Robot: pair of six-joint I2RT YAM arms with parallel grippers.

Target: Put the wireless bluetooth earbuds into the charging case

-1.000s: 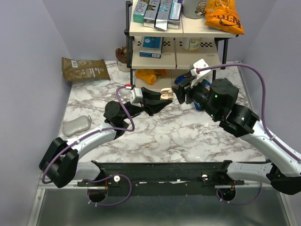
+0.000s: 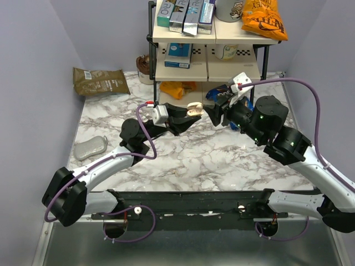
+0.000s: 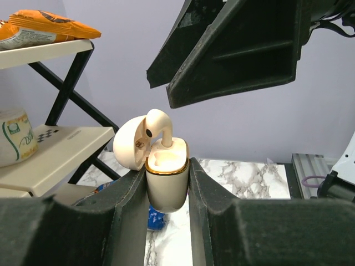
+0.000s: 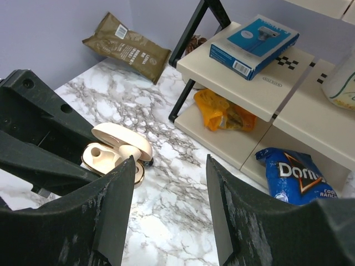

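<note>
My left gripper (image 2: 187,115) is shut on the open cream charging case (image 3: 166,183), lid tilted up. In the left wrist view a white earbud (image 3: 159,123) sits upright in it, stem down; the other well looks empty. In the right wrist view the same case (image 4: 102,158) lies between the dark left fingers, with the earbud (image 4: 127,152) at its lid. My right gripper (image 2: 213,111) hangs just beside and above the case, part open, with nothing seen between its fingertips.
A shelf rack (image 2: 183,72) with boxes and snack bags stands at the back. A grey pouch (image 2: 90,147) lies at left on the marble table (image 2: 183,166), whose front middle is clear.
My right gripper has drawn slightly right, away from the case. The left arm has shifted slightly, still holding the case.
</note>
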